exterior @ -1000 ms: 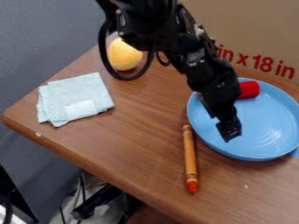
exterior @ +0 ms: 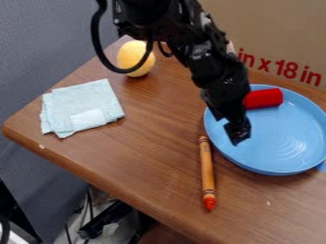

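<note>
The black gripper (exterior: 234,125) hangs from the arm over the left side of a light blue plate (exterior: 288,143), its fingertips low near the plate's surface; whether anything is between them I cannot tell. A red cylinder (exterior: 264,97) lies at the back of the plate, just right of the gripper. An orange crayon (exterior: 207,176) lies on the table left of the plate.
A wooden table (exterior: 128,167) has free room at the front left. A folded pale cloth (exterior: 79,106) lies at the left, a yellow ball (exterior: 135,56) at the back. A cardboard box (exterior: 280,38) stands behind.
The gripper has moved up and to the left over the plate, away from its middle. The other things have stayed in place.
</note>
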